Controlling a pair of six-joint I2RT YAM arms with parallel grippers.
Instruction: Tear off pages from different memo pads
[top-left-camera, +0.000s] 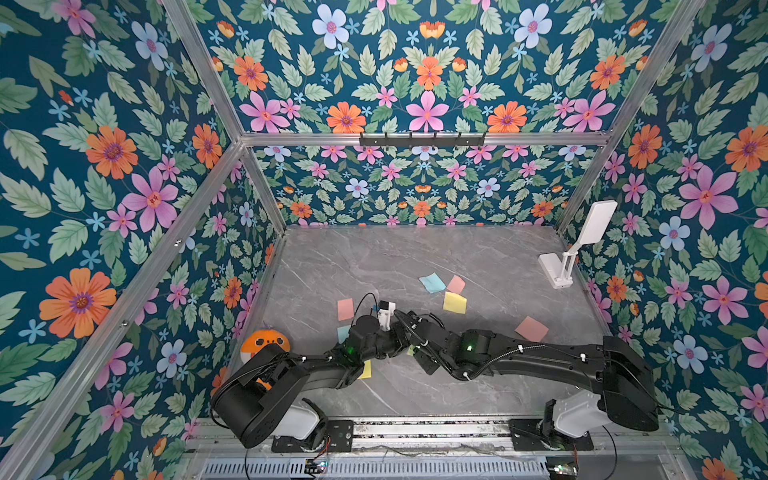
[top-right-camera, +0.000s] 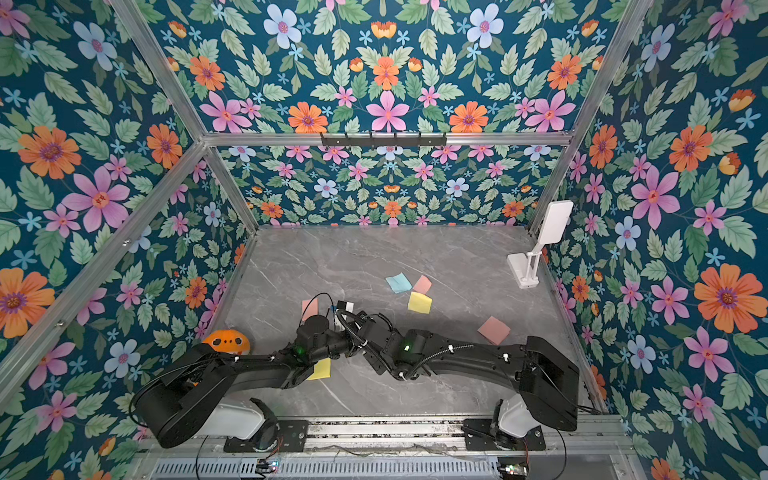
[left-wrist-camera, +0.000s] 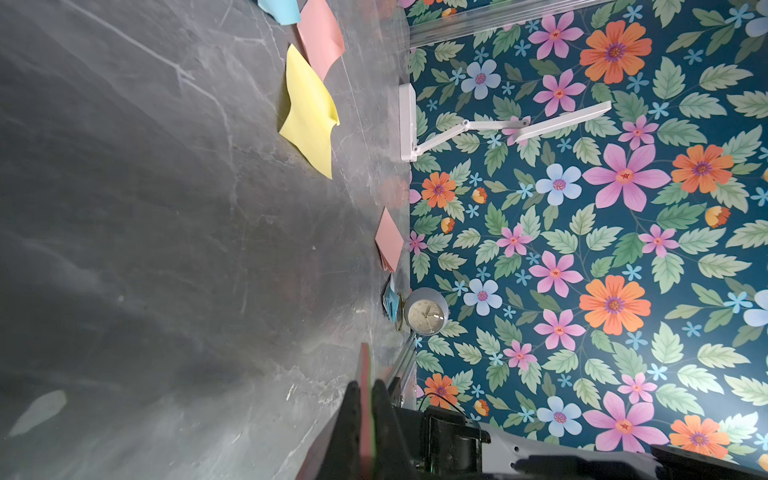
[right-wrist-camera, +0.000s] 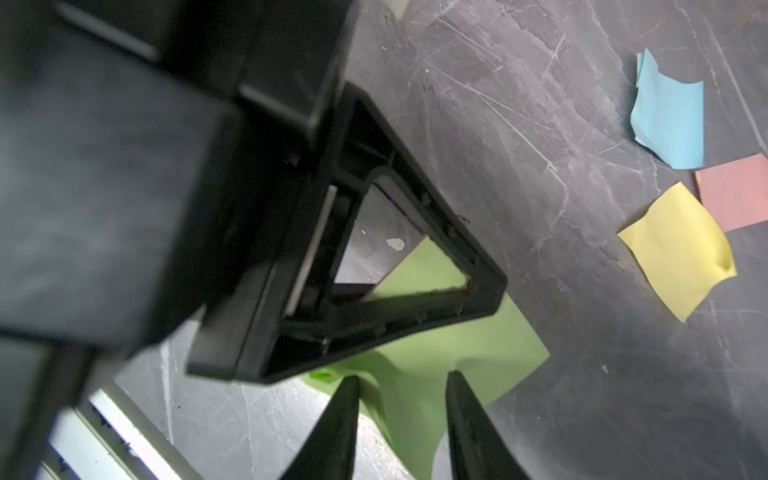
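A green memo pad (right-wrist-camera: 496, 352) with a pinkish back edge is held by my left gripper, whose fingers are shut on it. In the left wrist view the pad shows edge-on as a thin pink and green strip. One near corner of the green paper curls up in the right wrist view. My right gripper stands part open there, its two fingertips on either side of the curled paper; a firm grip does not show. From above, the two grippers meet near the table's middle and mostly hide the pad.
Loose blue (top-left-camera: 433, 282), pink (top-left-camera: 456, 284) and yellow (top-left-camera: 455, 302) sheets lie behind the grippers. A pink pad (top-left-camera: 532, 328) lies to the right, another pink paper (top-left-camera: 345, 309) to the left. A white lamp (top-left-camera: 556, 270) stands at the back right. The back of the table is otherwise clear.
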